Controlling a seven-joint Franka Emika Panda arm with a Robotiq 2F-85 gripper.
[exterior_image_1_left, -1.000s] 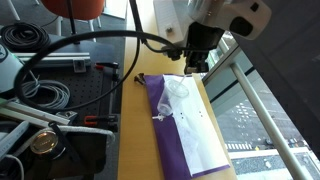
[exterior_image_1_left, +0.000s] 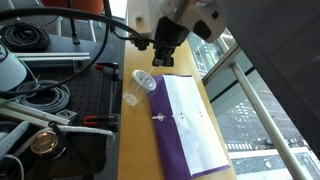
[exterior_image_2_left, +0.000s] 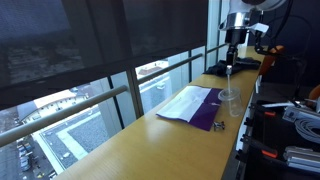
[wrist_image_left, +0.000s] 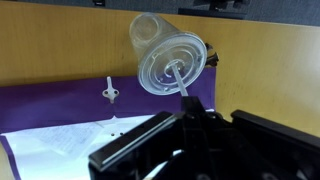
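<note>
A clear plastic cup (wrist_image_left: 160, 40) with a clear lid (wrist_image_left: 158, 72) stands out in the wrist view. From the lid's middle a thin pale straw (wrist_image_left: 180, 82) runs up to my gripper, which is shut on its upper part. Exterior view 1 has the cup (exterior_image_1_left: 139, 87) tilted, below and left of the gripper (exterior_image_1_left: 164, 60), near the table's edge by the purple sheet. In exterior view 2 the straw (exterior_image_2_left: 229, 72) shows under the gripper. Whether the cup touches the table is hard to tell.
White paper (exterior_image_1_left: 190, 115) lies on a purple sheet (exterior_image_1_left: 168, 140) on the wooden table (exterior_image_2_left: 150, 145). A small pale object (wrist_image_left: 110, 90) rests on the purple part. The black cart (exterior_image_1_left: 85, 95) with cables borders the table. Bare wood extends beyond the paper.
My gripper and the cup have moved left together in exterior view 1. The cup was over the paper and is now beside the purple sheet's left edge.
</note>
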